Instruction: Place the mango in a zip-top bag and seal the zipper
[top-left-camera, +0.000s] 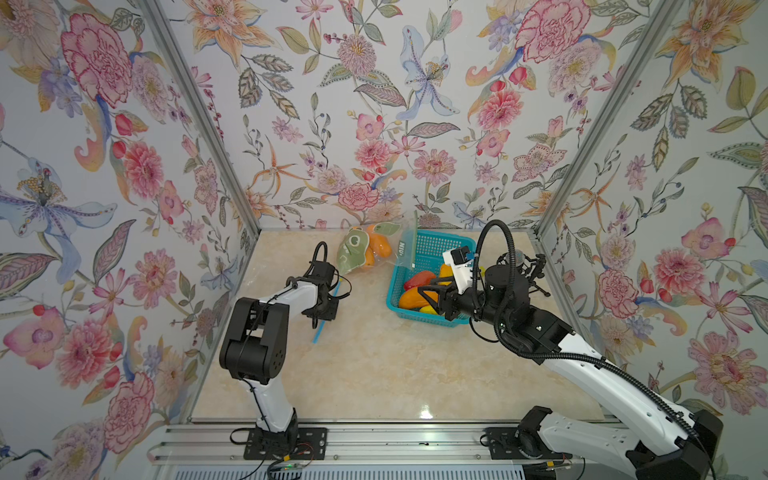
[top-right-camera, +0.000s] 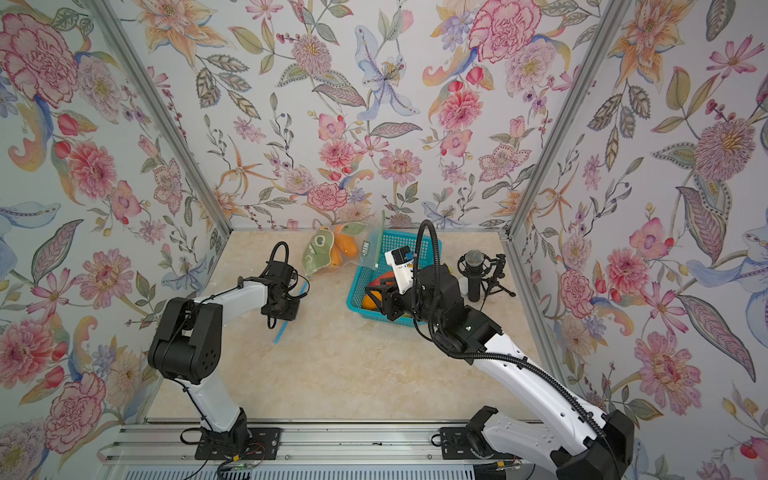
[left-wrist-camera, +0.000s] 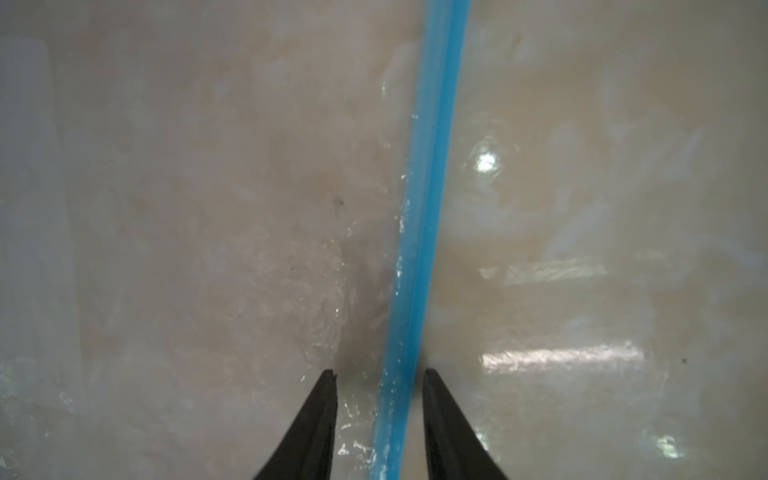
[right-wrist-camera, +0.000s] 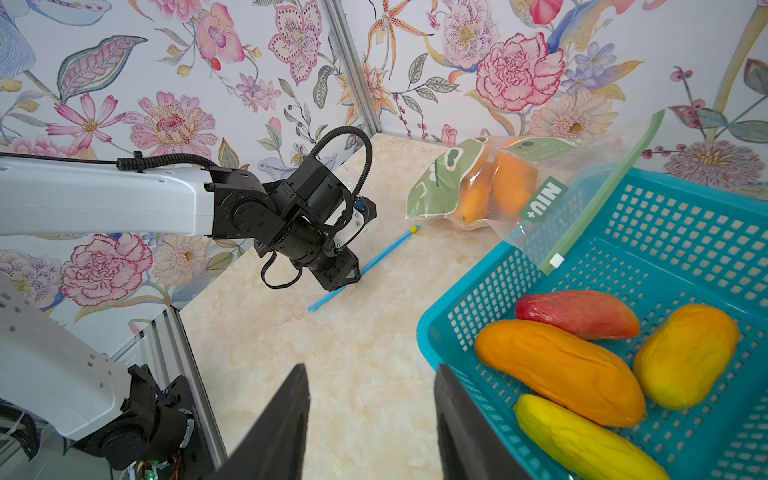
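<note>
A clear bag with a blue zipper strip lies flat on the left of the table; its film is nearly invisible. My left gripper is low over the strip, fingers apart, one to each side of the blue band and not closed on it. The strip also shows beneath that arm in the right wrist view. My right gripper is open and empty, near the left side of the blue basket. Inside the basket lies a rounded yellow-orange fruit, which looks like a mango.
Also in the basket are a red piece, a long orange one and a yellow one. A printed bag with orange fruit leans over the basket's back-left rim. Front table is clear. A dark stand is at the right.
</note>
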